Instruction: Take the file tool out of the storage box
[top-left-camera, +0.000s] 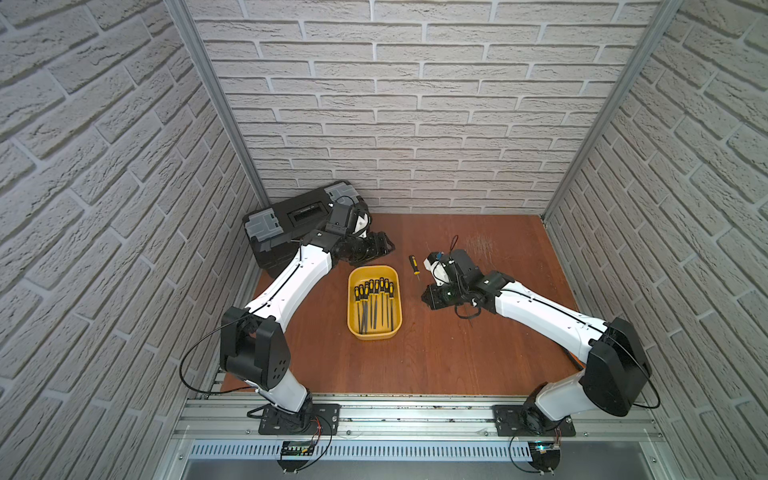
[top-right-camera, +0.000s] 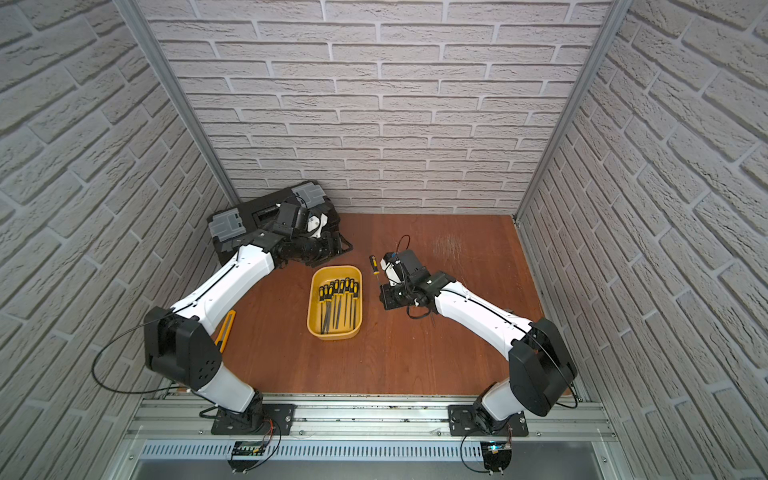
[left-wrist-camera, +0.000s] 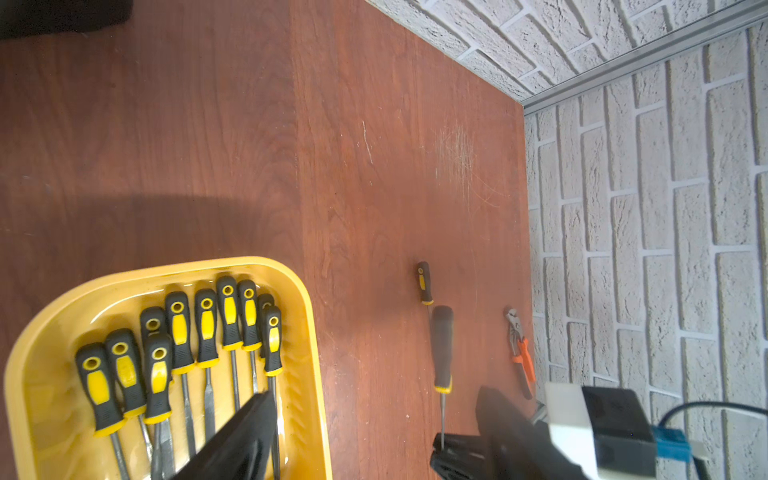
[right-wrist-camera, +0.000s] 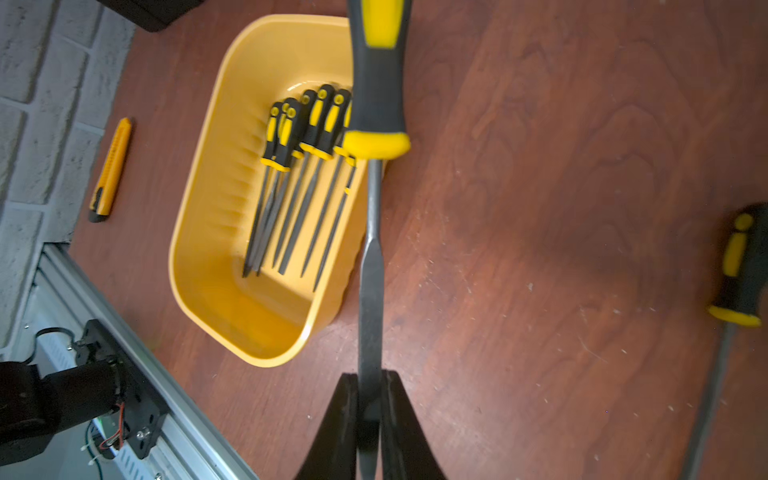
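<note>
A file with a black and yellow handle (right-wrist-camera: 380, 80) hangs above the table, my right gripper shut on its flat steel blade (right-wrist-camera: 370, 296). In the top left view this file's handle (top-left-camera: 413, 263) points away from the right gripper, toward the back wall. The yellow storage box (top-left-camera: 373, 337) stands to the left, holding several similar files (left-wrist-camera: 180, 328). My left gripper (top-left-camera: 388, 245) is beyond the box's far edge, its fingers (left-wrist-camera: 232, 440) apart with nothing between them. The left gripper and the held file are clear of each other.
Another file (right-wrist-camera: 740, 264) lies on the table to the right. Orange-handled pliers (left-wrist-camera: 520, 352) rest by the right wall, and an orange cutter (right-wrist-camera: 111, 169) lies left of the box. A black toolbox (top-left-camera: 276, 248) stands at the back left.
</note>
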